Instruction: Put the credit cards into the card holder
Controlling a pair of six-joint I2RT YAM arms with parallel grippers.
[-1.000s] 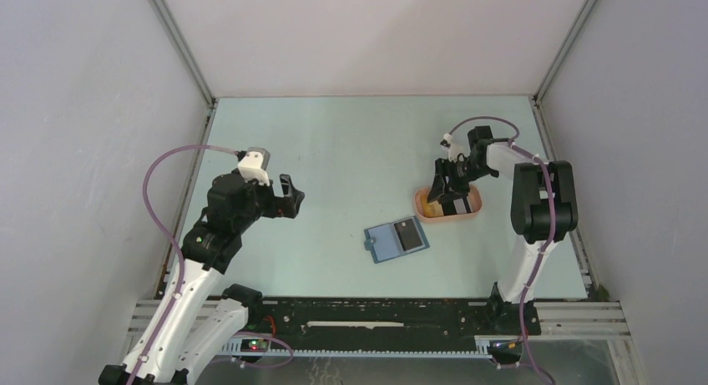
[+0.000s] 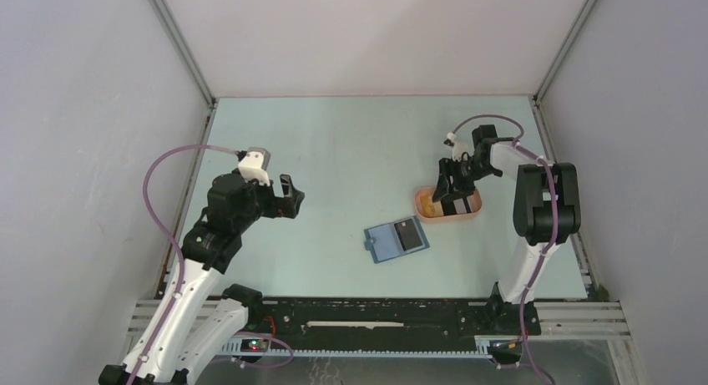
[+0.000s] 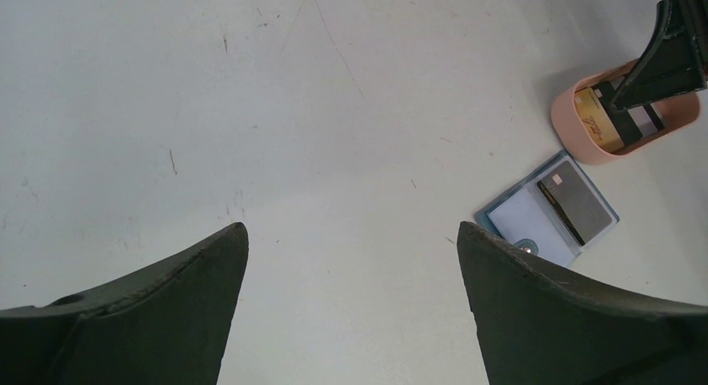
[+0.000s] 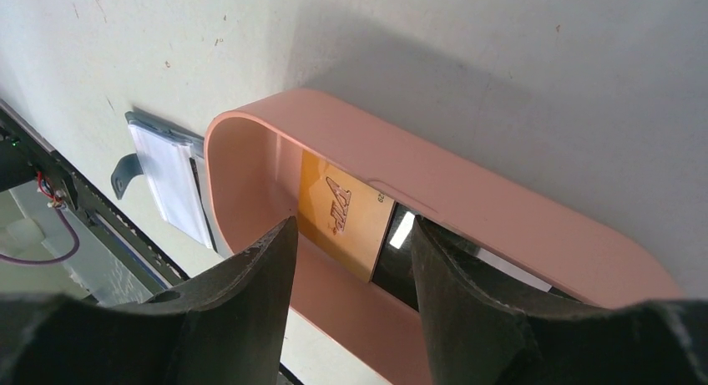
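Several cards, an orange-yellow one (image 4: 346, 208) and dark and pale ones beside it, lie in an oval pink box (image 2: 479, 210). Over the box is my right gripper, its fingers parted above the yellow card and the dark card (image 4: 396, 268); I see nothing gripped. The blue card holder (image 2: 386, 243) lies flat just left of the box and nearer the front, with a dark card (image 3: 574, 200) in or on one half of it. Far off on the left, my left gripper hangs open and empty above bare table.
The box's raised wall (image 4: 467, 184) runs close alongside the right fingers. Between the left arm and the holder the table (image 2: 334, 176) is clear. A black rail (image 2: 367, 322) lies along the front edge.
Compared with about a second ago, my right gripper sits slightly farther right over the box. The left arm, the box and the card holder have stayed in place.
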